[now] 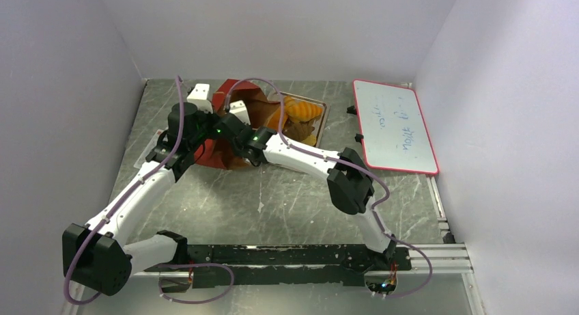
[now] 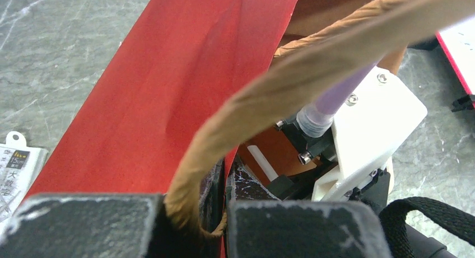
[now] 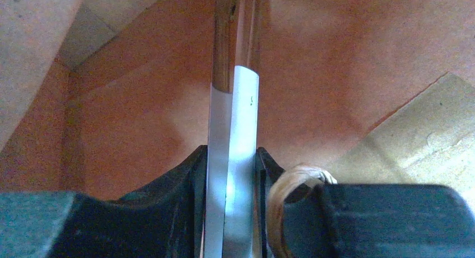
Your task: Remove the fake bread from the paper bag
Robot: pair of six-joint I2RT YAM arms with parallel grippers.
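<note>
The red paper bag lies on its side, its brown mouth facing right. My left gripper is shut on the bag's red wall near the rim, and a brown twisted handle loops over its dark fingers. My right gripper reaches into the bag; its tips are hidden from above. In the right wrist view, pale narrow strips stand close together between the dark finger blocks, with no bread there; whether the fingers are fully shut is unclear. The bag's brown inside shows no bread. Fake bread pieces lie outside, to the right.
The bread rests in a shallow tray right of the bag's mouth, partly behind my right arm. A red-edged whiteboard lies at far right. Bare grey table is in front. A small label card lies left of the bag.
</note>
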